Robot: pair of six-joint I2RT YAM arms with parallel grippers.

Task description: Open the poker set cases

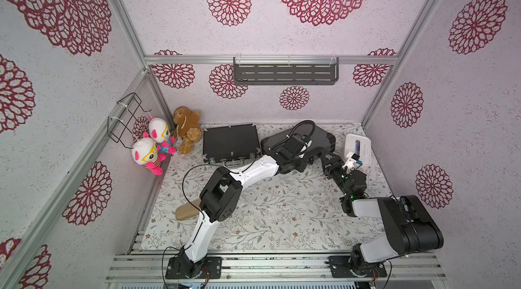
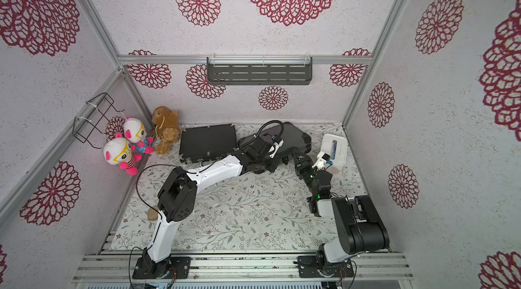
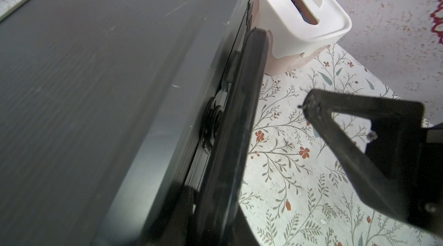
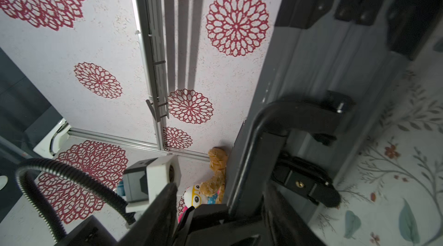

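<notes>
Two dark poker cases lie at the back of the table, lids down: the left case (image 1: 231,142) and the right case (image 1: 319,140). My left gripper is shut on the right case's black handle (image 3: 237,130), which stands out from its front side. In the right wrist view, this handle (image 4: 246,167) runs down into the left gripper, beside a latch (image 4: 302,183). My right gripper (image 1: 326,164) is close to the right case's front, its fingers (image 4: 281,216) apart. It appears clear of the case in the left wrist view.
A white box (image 1: 365,152) stands right of the right case. Plush toys (image 1: 186,129) sit at the back left, and a tan object (image 1: 187,211) lies at the front left. The table's front middle is clear.
</notes>
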